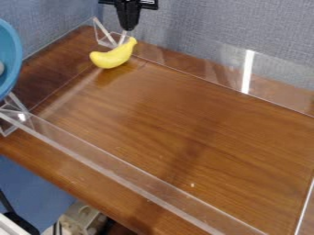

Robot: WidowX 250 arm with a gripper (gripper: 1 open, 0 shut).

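Note:
A yellow banana (112, 55) lies on the wooden surface at the back left, beside a clear plastic corner. The black gripper (128, 22) hangs at the top edge, above and slightly behind the banana and apart from it. Its fingers are small and mostly dark, so how far they stand apart is unclear.
A blue round object (7, 50) sits at the left edge. Clear plastic walls border the wooden surface (185, 138), which is otherwise empty. A grey textured wall (245, 27) stands behind.

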